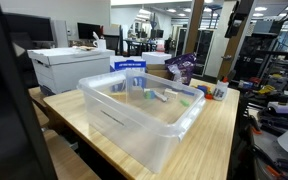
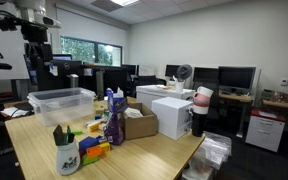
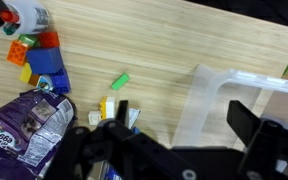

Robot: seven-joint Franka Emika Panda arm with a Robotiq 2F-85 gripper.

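My gripper is open high over the table, its two dark fingers wide apart and nothing between them. In exterior view 1 the gripper (image 1: 234, 22) hangs at the upper right, clear of everything below. A clear plastic bin (image 1: 126, 125) stands on the wooden table, and its wall (image 3: 197, 105) shows on the right of the wrist view. A small green piece (image 3: 121, 81) lies on bare wood. Red, orange and blue blocks (image 3: 46, 60) cluster at left, beside a cup holding pens (image 3: 29, 16). A purple bag (image 3: 26, 132) lies below them.
A cardboard box (image 2: 141, 125) and a white box (image 2: 171, 118) stand along the table's back. Small white and yellow pieces (image 3: 106, 107) lie near the left finger. Bare table (image 3: 134, 40) shows across the upper middle of the wrist view.
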